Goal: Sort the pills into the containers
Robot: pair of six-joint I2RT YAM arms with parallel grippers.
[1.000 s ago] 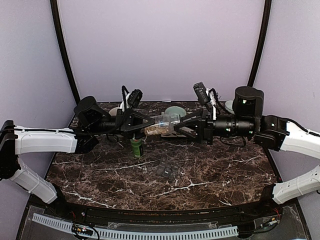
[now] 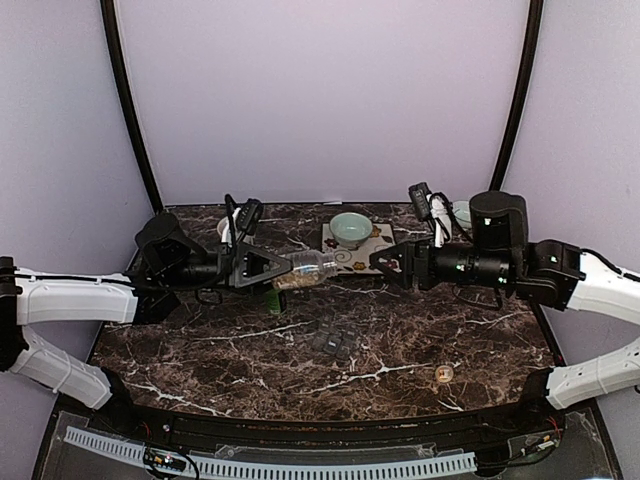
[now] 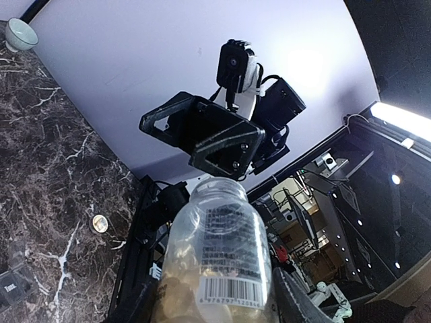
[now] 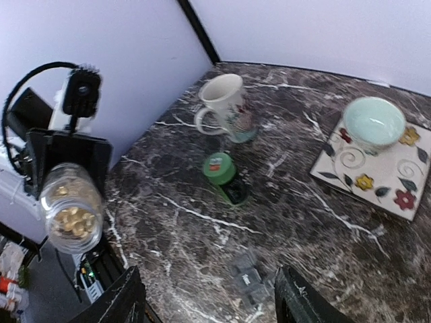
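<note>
A clear bottle [image 2: 306,268] with yellowish pills inside is held in the air, tilted, by my left gripper [image 2: 272,268], which is shut on it. Its barcode label and uncapped neck [image 3: 219,190] show in the left wrist view. Across a small gap from the bottle's mouth is my right gripper [image 2: 386,263]; in the right wrist view its fingers [image 4: 126,296] stand apart with nothing between them. A small round cap [image 2: 444,373] lies on the table at the front right. The dark translucent pill box [image 4: 252,279] rests at the table's middle.
A green-capped bottle [image 4: 225,178] stands near a white mug [image 4: 224,106] on the left side. At the back, a pale green bowl [image 4: 374,121] sits on a patterned tile [image 4: 367,185]. Another bowl [image 2: 462,213] is at the back right. The front table is mostly clear.
The right gripper has parted from the bottle's mouth, and its fingers now hold nothing. The cap has come down onto the table at the right. The left gripper has drawn slightly left with the bottle.
</note>
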